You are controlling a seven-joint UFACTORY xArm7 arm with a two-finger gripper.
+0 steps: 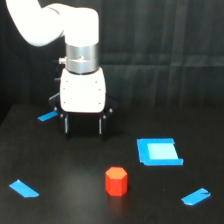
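Note:
A red block (116, 182) with a hexagonal outline stands on the dark table at the front, right of the middle. Behind it and to its right lies a light blue square (162, 152) with a darker blue border. The white arm reaches in from the top left, and its gripper (84, 127) hangs at the left, behind the block and apart from it. Its two dark fingers are spread wide, and nothing shows between them.
Blue tape strips lie at the front left (24, 188), at the front right (196, 197) and at the back left (48, 116). A dark curtain (160, 60) closes off the back. The table between gripper and block is clear.

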